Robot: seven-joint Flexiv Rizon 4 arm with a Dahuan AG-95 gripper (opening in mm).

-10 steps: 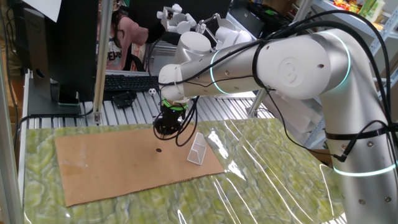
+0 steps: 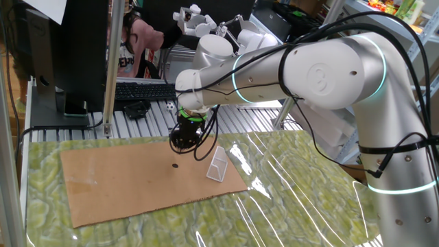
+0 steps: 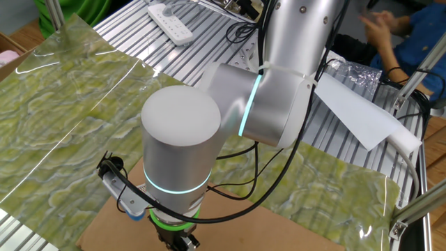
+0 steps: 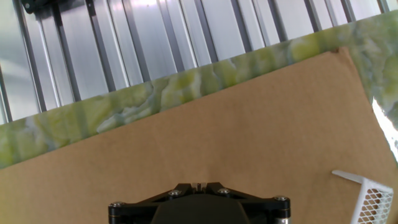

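My gripper shows at the bottom of the wrist view, its black fingertips brought together with nothing visible between them. Exterior view 1 has the gripper above the far part of a brown cardboard sheet (image 2: 123,182). On the right part of that sheet is a white frame-like piece (image 2: 217,165), leaning upright. The wrist view catches this white piece (image 4: 372,202) at the lower right, apart from the gripper, with a mesh face and a thin arm. A small dark oval spot (image 2: 175,165) marks the cardboard near the gripper. In exterior view 2 the arm hides most of the sheet.
A green marbled cover (image 2: 295,185) lies beneath the cardboard, with bare room to its right. Behind runs a slatted metal tabletop (image 4: 155,43), with a keyboard (image 2: 145,91) at the back. A power strip (image 3: 171,24) lies on the slats. Cables loop around the arm.
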